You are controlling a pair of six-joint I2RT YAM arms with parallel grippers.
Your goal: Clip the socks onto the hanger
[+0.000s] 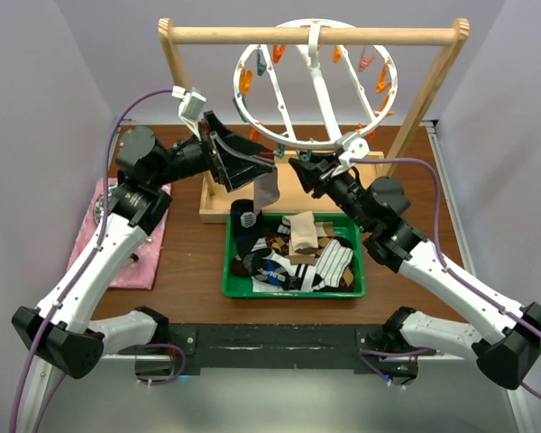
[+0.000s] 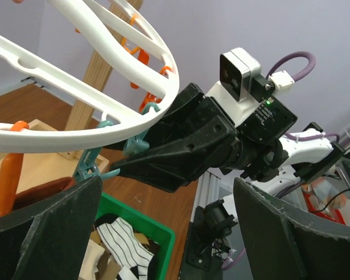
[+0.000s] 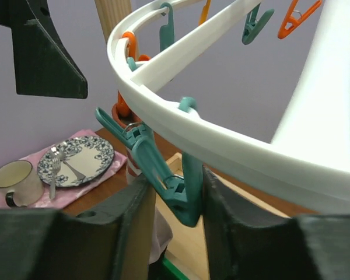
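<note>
The white clip hanger (image 1: 325, 90) hangs from a wooden frame. A light sock (image 1: 265, 189) hangs from its front left, its top partly hidden behind my left gripper (image 1: 261, 159), which is open beside the rim. In the left wrist view an orange clip (image 2: 7, 181) is near that gripper. My right gripper is shut on a teal clip (image 3: 163, 175) at the front of the rim. In the right wrist view the sock shows behind that clip, partly hidden.
A green bin (image 1: 359, 271) of socks sits below the hanger on the wooden table (image 1: 415, 289). A pink cloth (image 1: 140, 271) with a plate and mug lies at the left. The frame's wooden posts (image 1: 424, 90) stand at either side.
</note>
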